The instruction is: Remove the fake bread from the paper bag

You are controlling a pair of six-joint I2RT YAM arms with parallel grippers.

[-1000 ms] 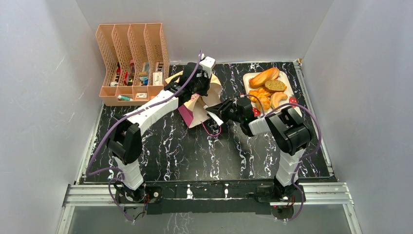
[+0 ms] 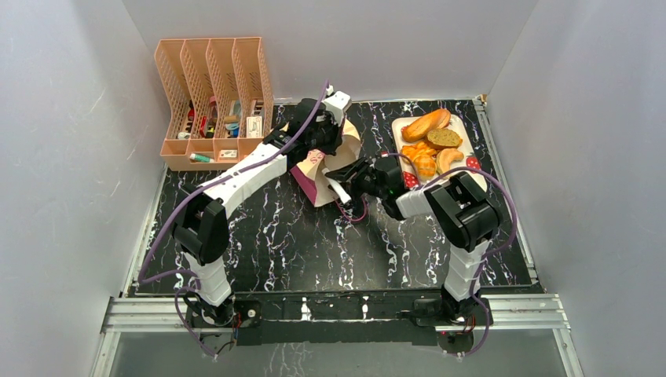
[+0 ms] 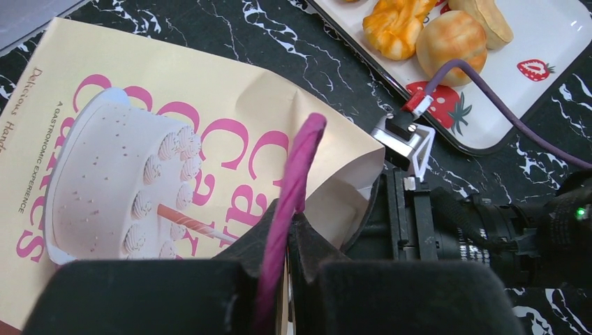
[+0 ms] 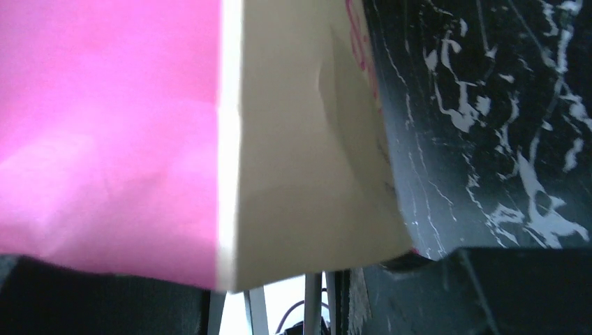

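The paper bag with a pink side lies at the centre of the table, its mouth toward my right arm. My left gripper is shut on the bag's twisted pink handle, above the printed face. My right gripper reaches into the bag's mouth, where pink and cream paper fills much of its wrist view; its fingers are largely hidden by paper. Fake breads, including a long loaf and a round bun, lie on the strawberry tray. The bag's inside is hidden.
A pink divided organiser with small items stands at the back left, beside the bag. The marble table is clear at the front middle. Walls enclose the back and sides.
My right gripper and forearm have shifted slightly to the left, and the bag's mouth has moved a little toward them. My left arm has barely moved.
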